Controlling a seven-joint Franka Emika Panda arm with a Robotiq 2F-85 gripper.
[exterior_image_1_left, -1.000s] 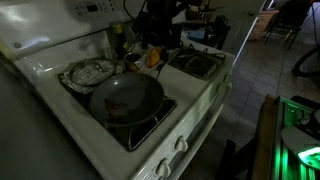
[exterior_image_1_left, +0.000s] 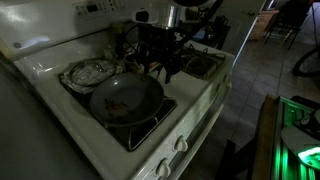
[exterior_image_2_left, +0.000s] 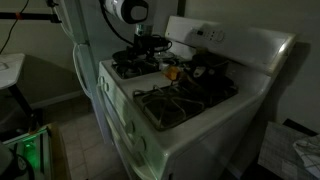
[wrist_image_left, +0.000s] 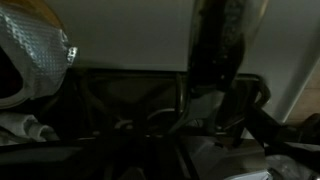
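A dark frying pan (exterior_image_1_left: 127, 100) sits on the near burner, with a few small reddish pieces (exterior_image_1_left: 116, 105) inside. Above the stove's middle, past the pan's far side, my open gripper (exterior_image_1_left: 156, 72) points down; nothing shows held in it. From the other side, the gripper (exterior_image_2_left: 152, 44) hangs over the back of the stove, close to the pan. A small orange item (exterior_image_2_left: 172, 73) stands on the stovetop near it. In the dark wrist view, a blurred dark shape (wrist_image_left: 218, 45) comes down from the top; I cannot tell what it is.
A foil-like round dish (exterior_image_1_left: 90, 72) lies behind the pan. A dark pot (exterior_image_2_left: 208, 72) stands by the back panel, and the black burner grate (exterior_image_2_left: 180, 104) in front is bare. Knobs (exterior_image_1_left: 181, 144) line the stove's front edge.
The arm has come down and toward the pan over the last second. My gripper now covers the orange item in exterior view 1. The pan has not moved.
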